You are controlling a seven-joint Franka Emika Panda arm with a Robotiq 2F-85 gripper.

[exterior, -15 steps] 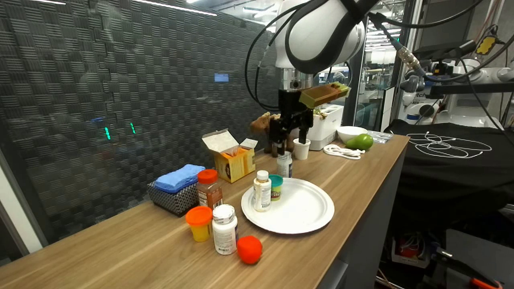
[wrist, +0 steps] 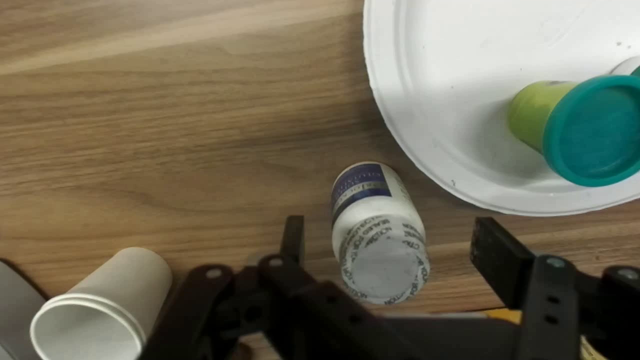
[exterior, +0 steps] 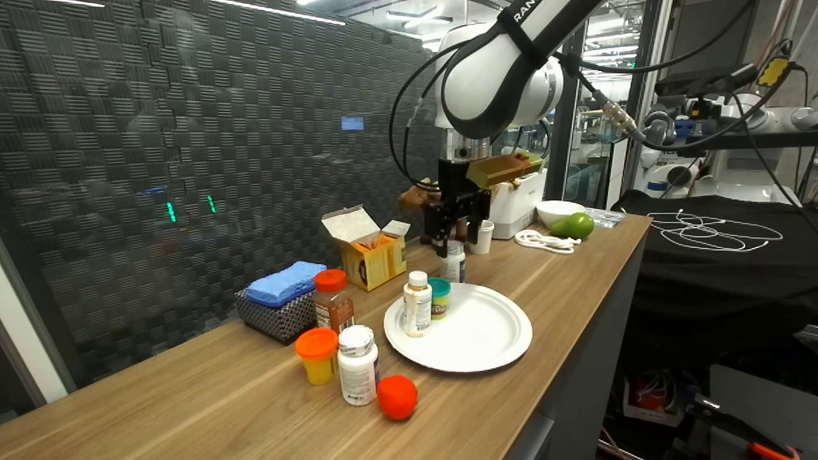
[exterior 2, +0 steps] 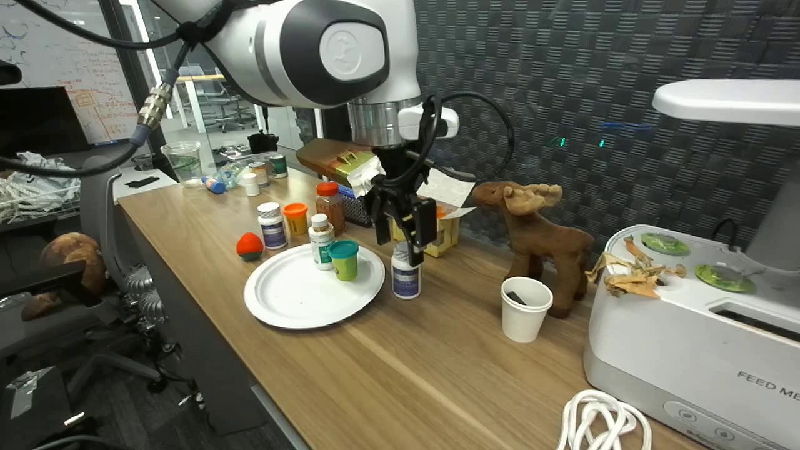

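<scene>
A white bottle with a blue label (wrist: 376, 234) stands on the counter just outside the plate's rim. My gripper is part open above it; in the wrist view one finger shows on each side of the bottle, with gaps between. In exterior view 2 the gripper (exterior 2: 407, 232) hangs down over that bottle (exterior 2: 405, 277), its fingertips around the height of the cap. Whether a finger touches it cannot be made out. The white plate (exterior 2: 281, 304) carries a green tub with a teal lid (exterior 2: 345, 261) and a white pill bottle (exterior 2: 322, 244).
A paper cup (exterior 2: 525, 311), a plush moose (exterior 2: 544, 240) and a white planter (exterior 2: 675, 352) stand on one side. Behind is an open yellow box (exterior: 376, 260). Past the plate are another white bottle (exterior: 358, 368), an orange-lidded tub (exterior: 317, 356) and a red ball (exterior: 397, 397).
The arm has come lower and a little to the left in exterior view 1, bringing the gripper closer over the bottle. The objects on the counter have not moved.
</scene>
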